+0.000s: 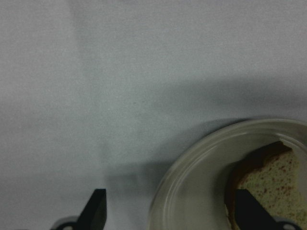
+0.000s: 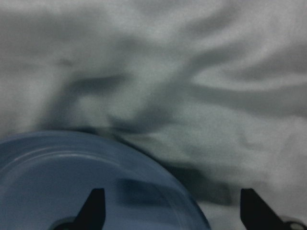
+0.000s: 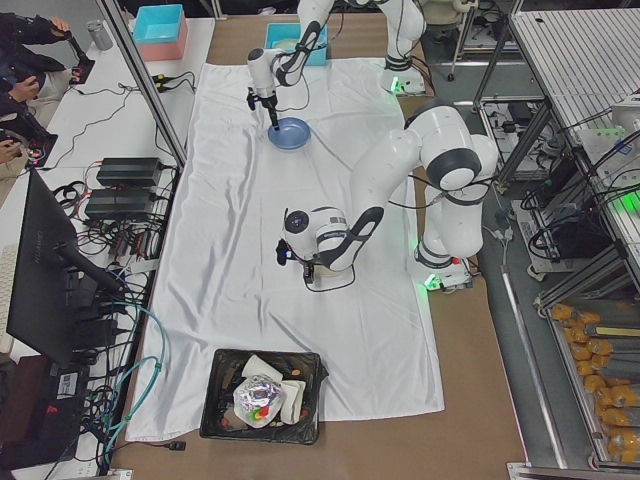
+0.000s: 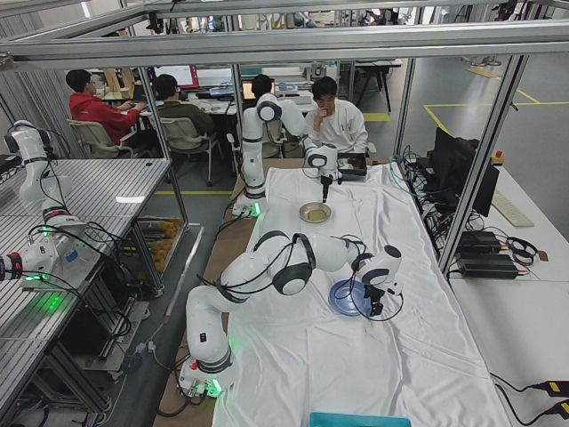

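A beige plate (image 1: 187, 201) holding a slice of bread (image 1: 271, 187) fills the lower right of the left wrist view; in the camera right view it is the small plate (image 4: 315, 213) at the back. My left gripper is open above its rim, with one finger over the bread. A blue plate (image 2: 57, 172) lies at lower left in the right wrist view. My right gripper is open over that plate's rim, with nothing between its fingers.
A black tray (image 3: 215, 400) with a foil bowl and white items sits at one end of the white cloth. A blue bin (image 3: 275, 35) stands at the other end. A monitor and cables line the side desk. Much of the cloth is clear.
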